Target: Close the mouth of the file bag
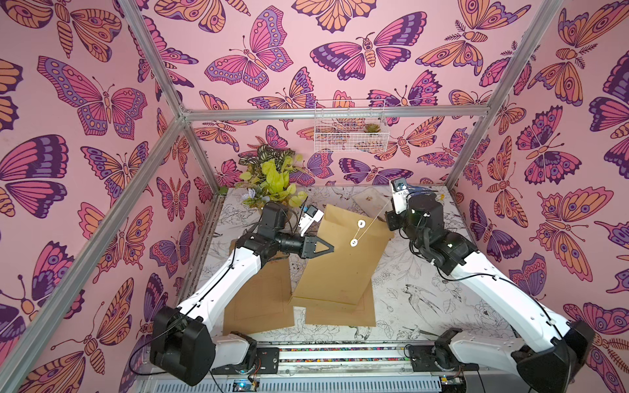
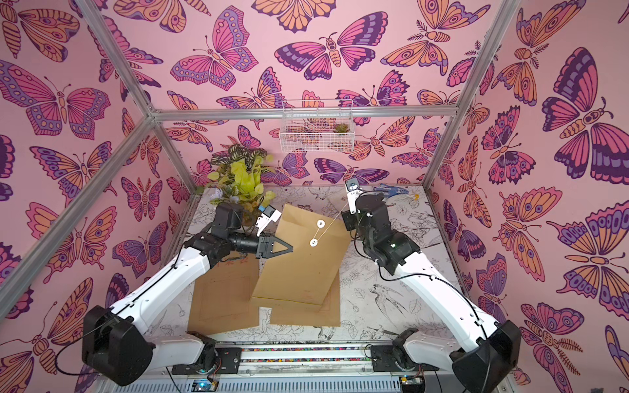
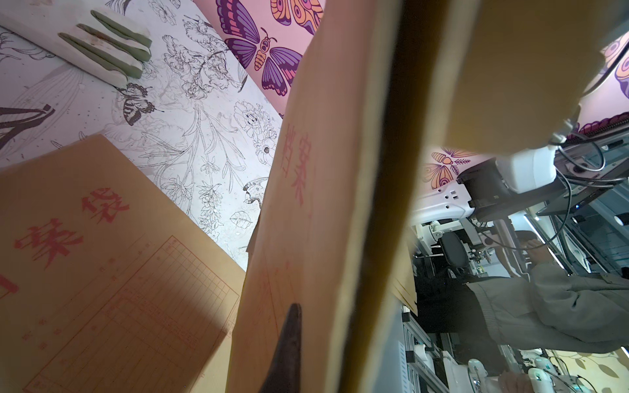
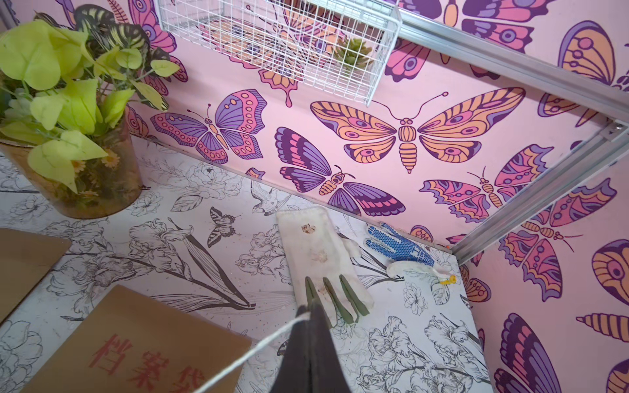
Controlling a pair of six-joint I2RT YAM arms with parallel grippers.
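Note:
The brown file bag (image 1: pixel 334 275) is raised at a slant, its two white buttons (image 1: pixel 361 224) joined by string. My left gripper (image 1: pixel 329 249) is shut on the bag's left side; in the left wrist view the bag (image 3: pixel 301 242) fills the middle, hiding most of the fingers. My right gripper is shut on the white string (image 4: pixel 262 344), which runs taut from the buttons up to the right, above the bag's upper right corner.
More bags (image 1: pixel 255 308) lie flat beneath and to the left. A potted plant (image 4: pixel 78 157) stands at the back left. Gloves (image 4: pixel 314 249) lie at the back right, and a wire basket (image 1: pixel 350 140) hangs on the back wall. The table's right side is fairly clear.

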